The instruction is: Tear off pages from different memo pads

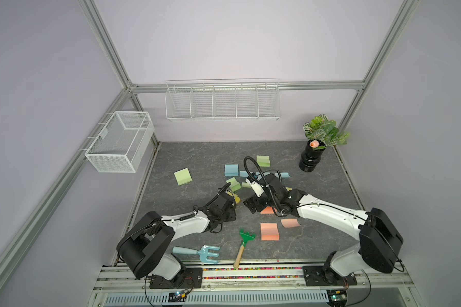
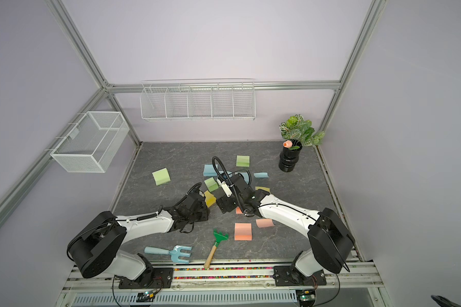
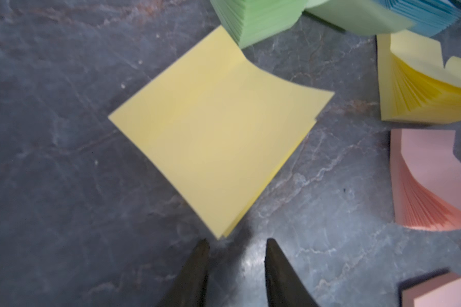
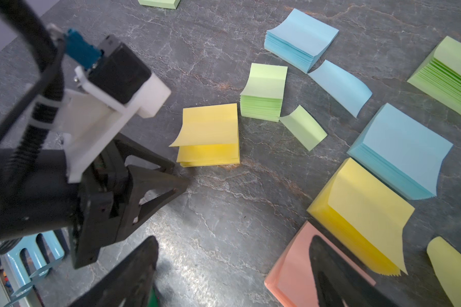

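A yellow pad (image 3: 199, 133) (image 4: 207, 128) with a lifted top sheet lies just before my left gripper. Its fingertips sit by the pad's near corner, a narrow gap showing; whether anything is gripped is unclear. My right gripper is open above the table, beside a pink pad (image 4: 312, 271). Other pads are green (image 4: 261, 92), blue (image 4: 394, 148) and a second yellow (image 4: 363, 209). Loose sheets lie among them, blue (image 4: 340, 84) and green (image 4: 302, 128).
A green rake (image 1: 245, 236) and pale blue fork (image 1: 207, 253) lie along the front. A potted plant (image 1: 310, 156) stands back right. White baskets (image 1: 120, 153) hang on the walls. The left table area is mostly clear around one green pad (image 1: 182, 176).
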